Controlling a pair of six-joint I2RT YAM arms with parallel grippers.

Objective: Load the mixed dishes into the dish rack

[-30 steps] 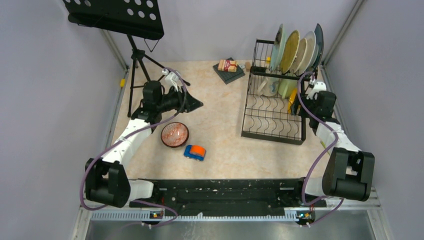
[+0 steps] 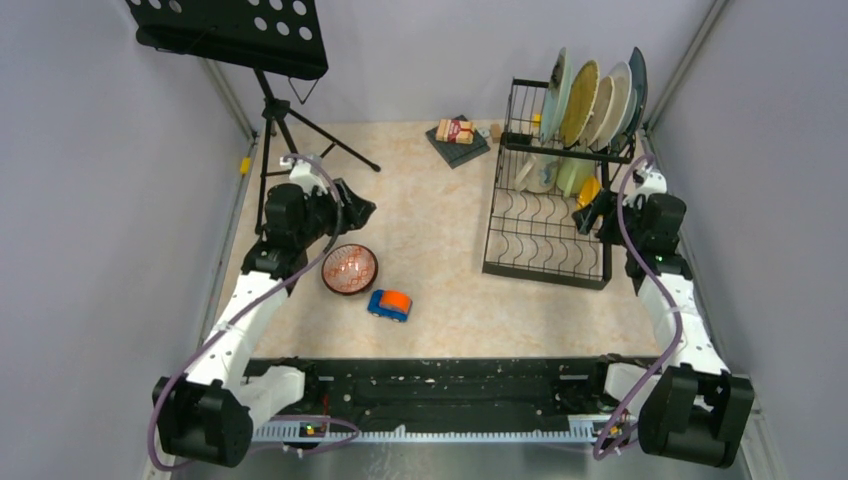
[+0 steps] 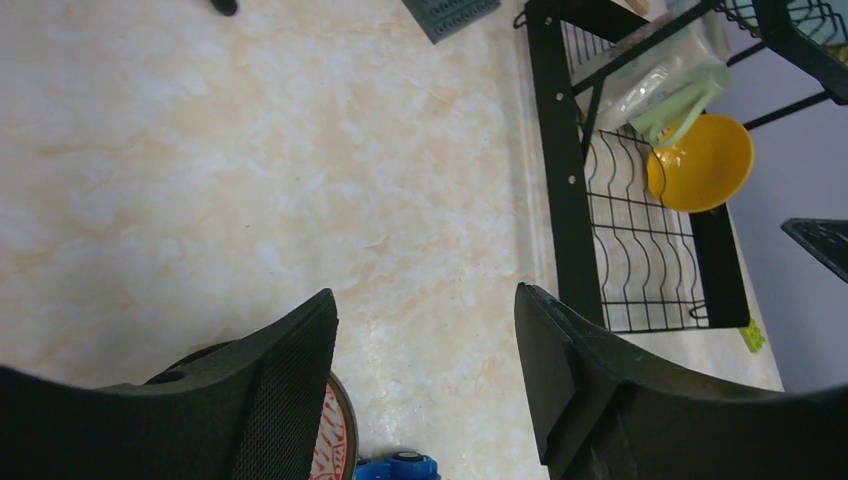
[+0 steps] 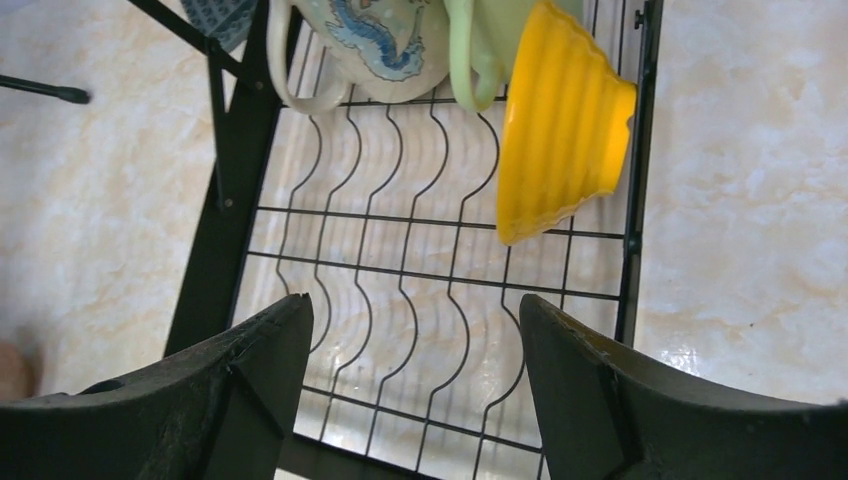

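The black wire dish rack stands at the right, plates upright on its upper tier. A white patterned mug, a green mug and a yellow bowl sit in the lower tier. A patterned bowl lies at left. My left gripper hangs open above and beyond it, nothing between the fingers. My right gripper is open over the rack's front right, empty, below the yellow bowl in its wrist view.
A blue-and-orange toy car lies near the front centre. A music stand occupies the back left. A dark mat with a packet is at the back. The table's middle is clear.
Both arms have drawn back toward the front: the left gripper moved left, away from the middle, and the right gripper shifted slightly toward the front, off the yellow bowl.
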